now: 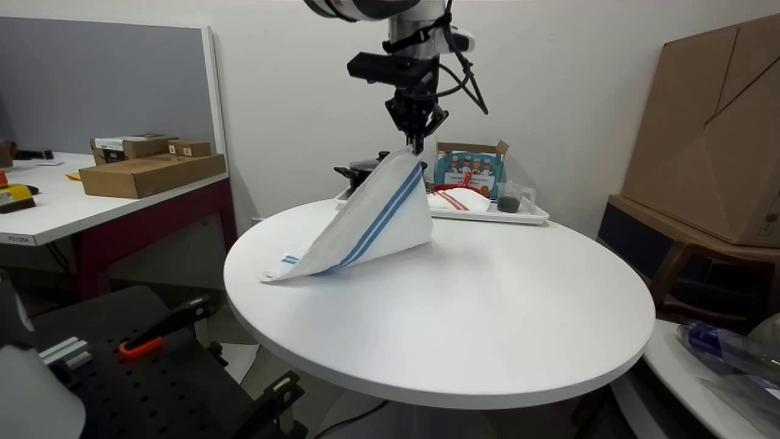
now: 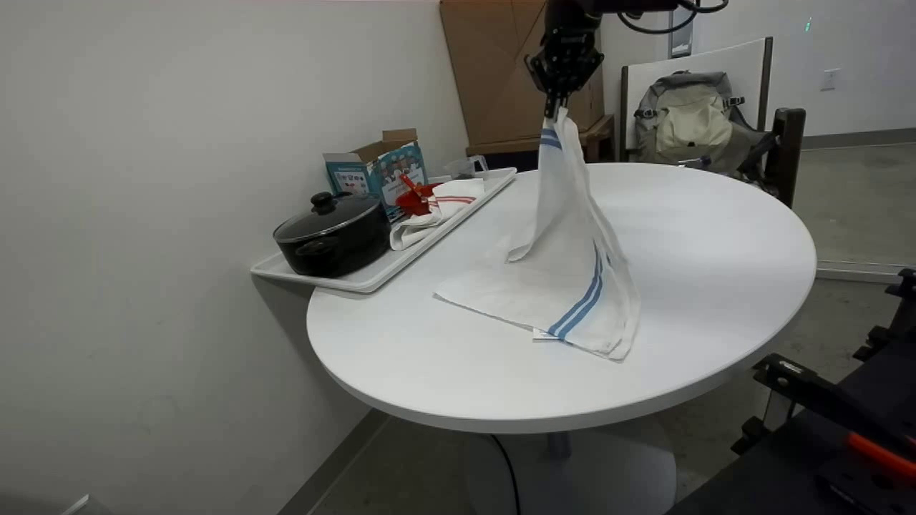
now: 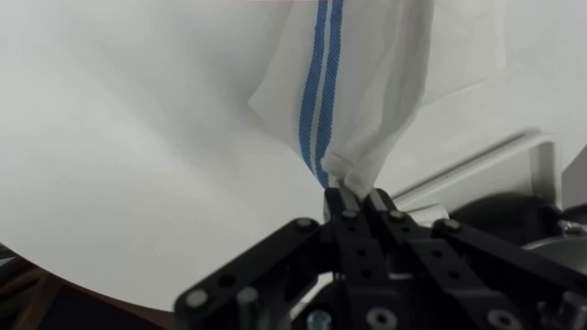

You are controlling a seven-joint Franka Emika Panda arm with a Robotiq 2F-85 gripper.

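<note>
A white towel with blue double stripes [image 1: 373, 219] hangs from my gripper [image 1: 415, 146], which is shut on its gathered upper end. In exterior view 2 the lower part of the towel [image 2: 567, 283] still spreads over the round white table [image 2: 738, 232], while its top is pulled up high under the gripper [image 2: 554, 111]. Looking down in the wrist view, I see the pinched cloth [image 3: 368, 126] caught between the tips of my gripper. The cloth hides part of the fingertips there.
At the back edge a white tray [image 2: 378, 279] carries a black lidded pot [image 2: 335, 240], a blue box [image 1: 475, 168], a red-striped cloth [image 1: 460, 199] and a clear cup [image 1: 512, 197]. The table's right and front areas are bare.
</note>
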